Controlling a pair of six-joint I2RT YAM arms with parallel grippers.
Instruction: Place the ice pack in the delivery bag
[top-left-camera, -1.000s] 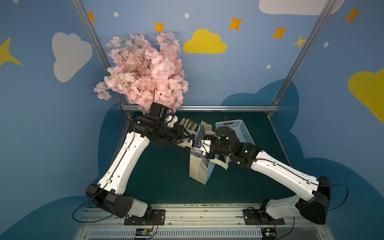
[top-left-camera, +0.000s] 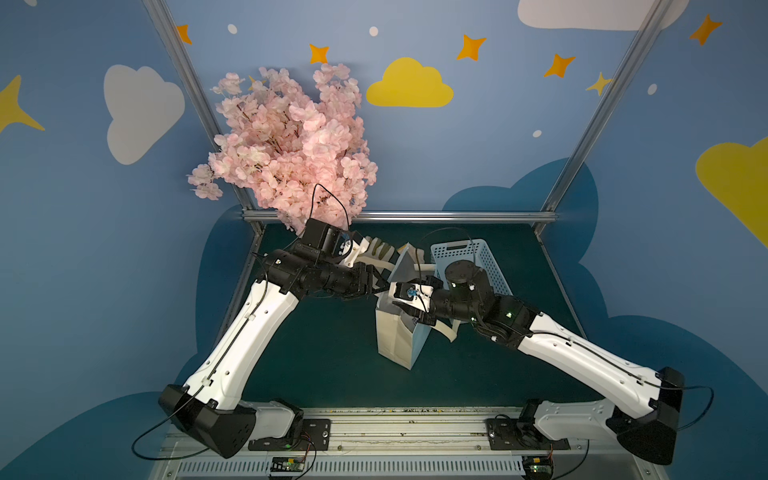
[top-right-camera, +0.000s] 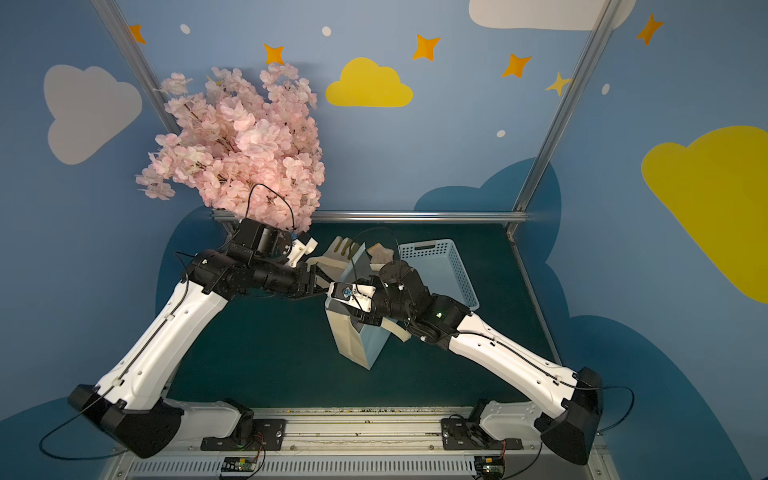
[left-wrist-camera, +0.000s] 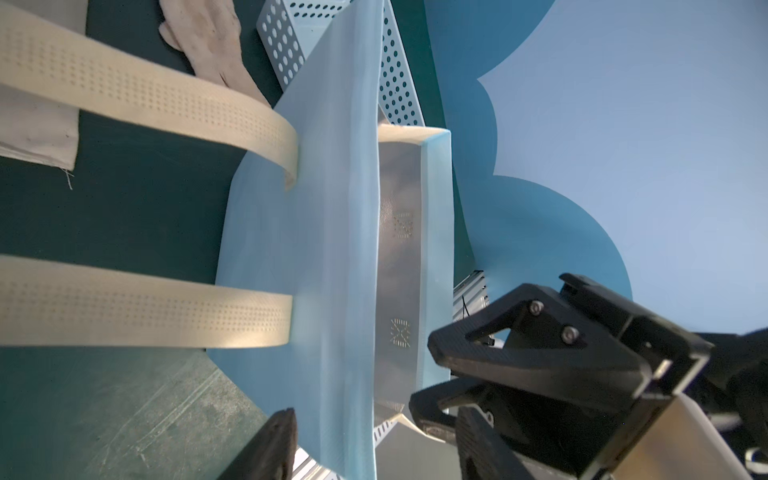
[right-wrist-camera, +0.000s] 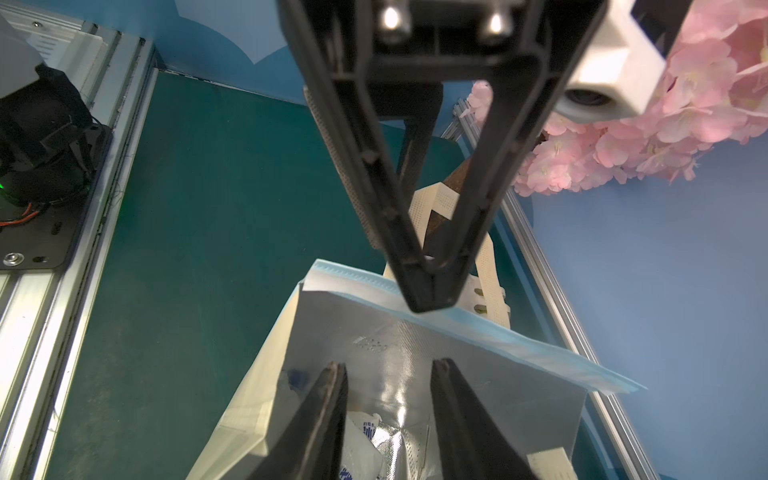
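The delivery bag (top-left-camera: 396, 340), beige and light blue with a silver lining, stands open in mid-table. Down inside it lies a white plastic pack with blue print, likely the ice pack (right-wrist-camera: 361, 454), partly hidden by a finger. Over the bag's mouth my right gripper points inward, open, nothing between its fingers. My left gripper is open at the opposite side; in the left wrist view the bag's blue upper edge runs between its fingertips. Whether they touch the bag cannot be told.
Behind the bag on the right is a light blue perforated basket (top-left-camera: 488, 264). A beige glove (left-wrist-camera: 204, 40) lies near it. Bag straps (left-wrist-camera: 144, 312) stick out towards the left arm. Pink blossoms (top-left-camera: 296, 144) fill the back left. The front table is clear.
My left gripper has moved slightly right, closer to the bag's rim. The right gripper has shifted a little right and forward over the bag. The bag stands almost where it was.
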